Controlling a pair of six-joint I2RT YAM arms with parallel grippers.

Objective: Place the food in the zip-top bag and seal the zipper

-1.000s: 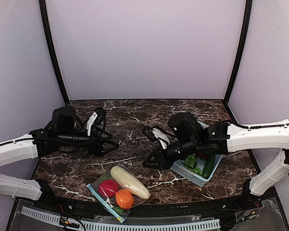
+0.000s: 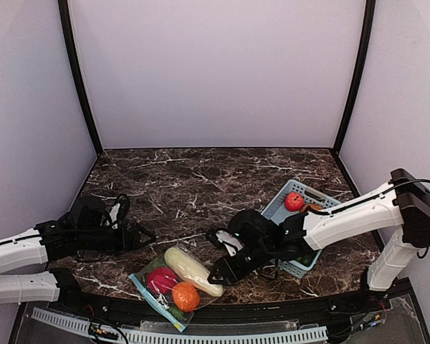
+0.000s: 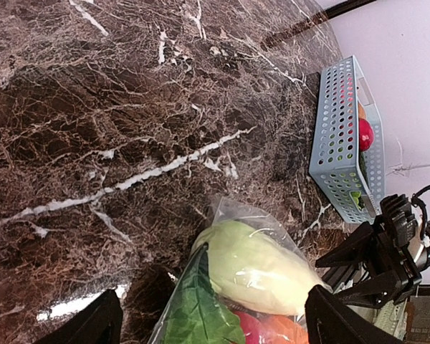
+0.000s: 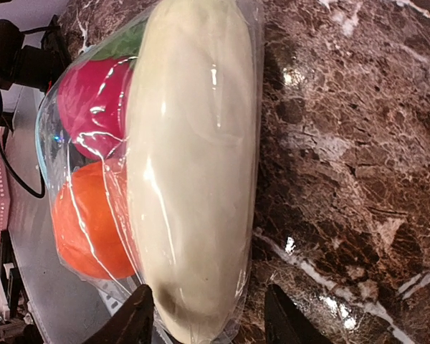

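Near the table's front edge lies the clear zip top bag (image 2: 143, 290), its blue zipper strip facing front left. Inside it are a long pale food piece (image 2: 193, 271), a magenta one (image 2: 160, 279), an orange one (image 2: 185, 295) and something green. At the bag's right end is my right gripper, its fingers parted around the pale piece's lower end; contact cannot be told. My left gripper (image 2: 143, 236) hangs open up and left of the bag. Between and beyond its fingers, the left wrist view shows green and pale food under film.
A light blue basket (image 2: 276, 208) stands at the right with a red fruit (image 2: 294, 201) and other food inside, partly behind my right arm. The back and middle of the marble table (image 2: 201, 172) are clear.
Both arms have come lower. The left gripper has shifted left and toward the front; the right has moved toward the front, down to the bag's right end. The bag has not visibly moved.
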